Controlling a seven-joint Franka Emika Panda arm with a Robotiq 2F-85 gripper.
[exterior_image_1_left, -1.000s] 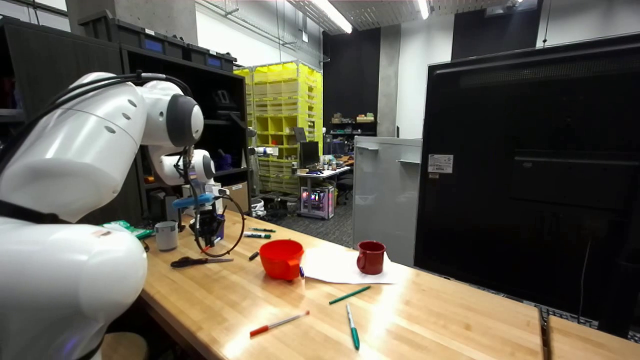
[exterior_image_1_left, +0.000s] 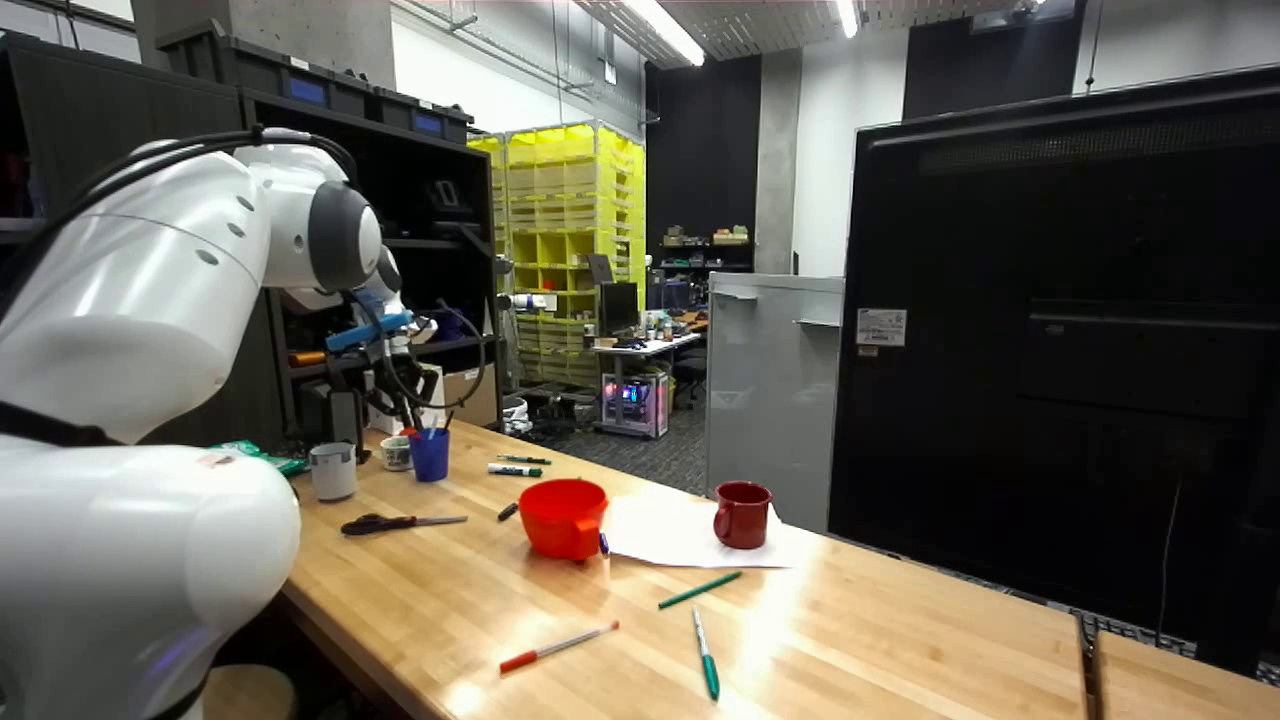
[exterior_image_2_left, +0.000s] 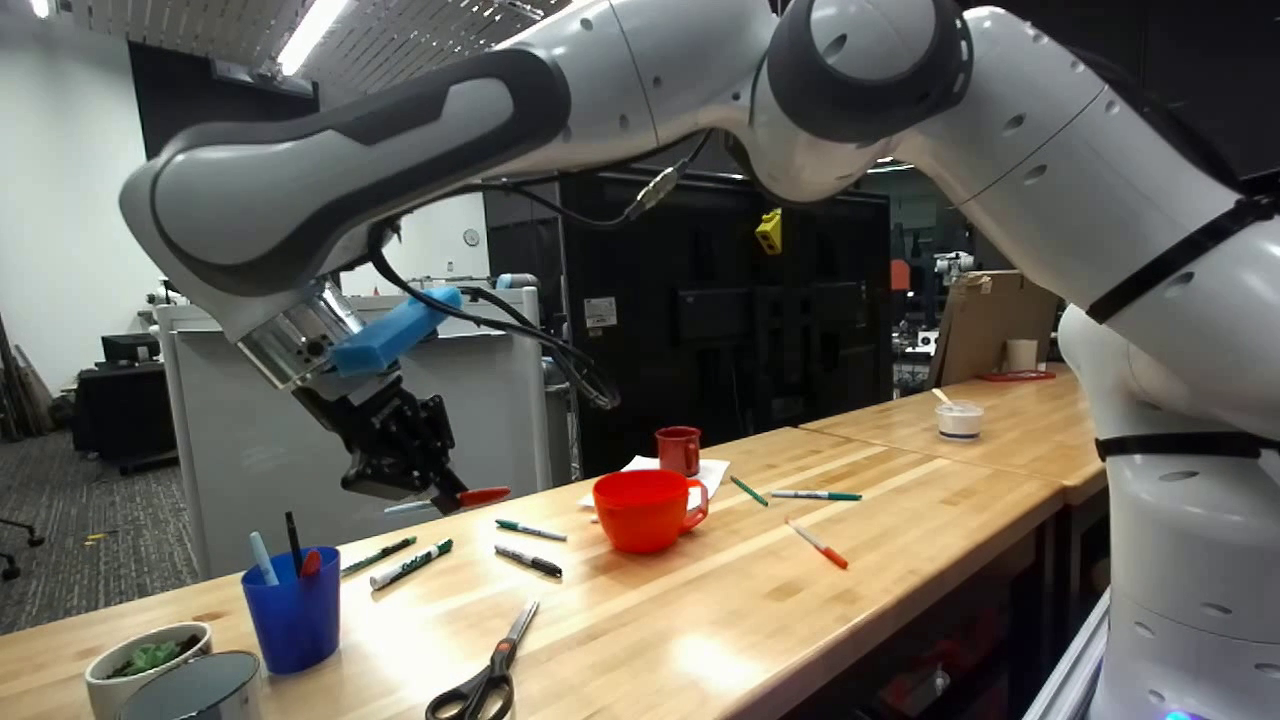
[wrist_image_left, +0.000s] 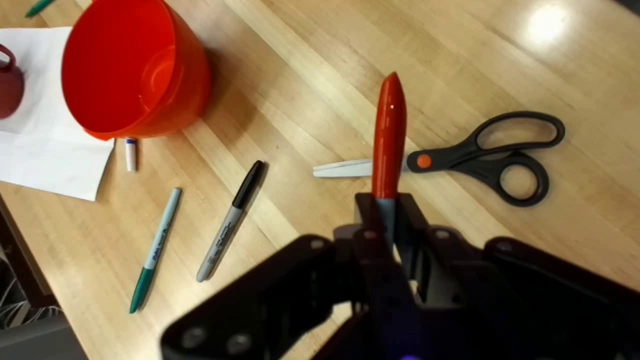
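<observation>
Held above the table is a red-capped marker with a grey barrel (wrist_image_left: 390, 135), gripped near the cap's base; its red cap (exterior_image_2_left: 483, 496) points out to one side. My gripper is shut on it. In exterior view 2 the gripper (exterior_image_2_left: 446, 490) hangs tilted, above and to the right of the blue pen cup (exterior_image_2_left: 292, 618), apart from it. Several pens stand in that cup. Exterior view 1 shows the arm's end over the blue cup (exterior_image_1_left: 429, 458), partly hidden by cables.
Scissors (wrist_image_left: 447, 157) lie below the held marker. A black-capped marker (wrist_image_left: 231, 222) and a green-capped one (wrist_image_left: 155, 252) rest nearby. The red bowl (exterior_image_2_left: 642, 514) and dark red mug (exterior_image_1_left: 743, 516) stand further along. A potted plant (exterior_image_2_left: 150, 660) and grey mug (exterior_image_1_left: 332, 470) stand together on one side of the blue cup.
My gripper has risen from low over the table beside the blue cup, carrying the red-capped marker up with it. The cup now shows more clearly, and the table items look unmoved.
</observation>
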